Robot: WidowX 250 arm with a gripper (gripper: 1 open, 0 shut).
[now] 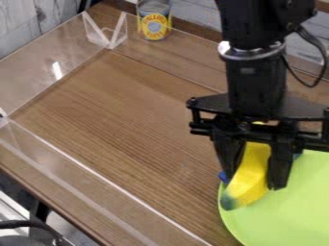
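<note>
My gripper (257, 159) is at the right, low over a green plate (290, 216), shut on a yellow object (252, 181) with a teal lower end. A small bit of a blue block (224, 177) shows behind it; the arm hides the rest.
A can with a yellow label (153, 24) stands at the back beside a clear plastic piece. The wooden surface (103, 115) at centre and left is clear. A transparent wall runs along the left.
</note>
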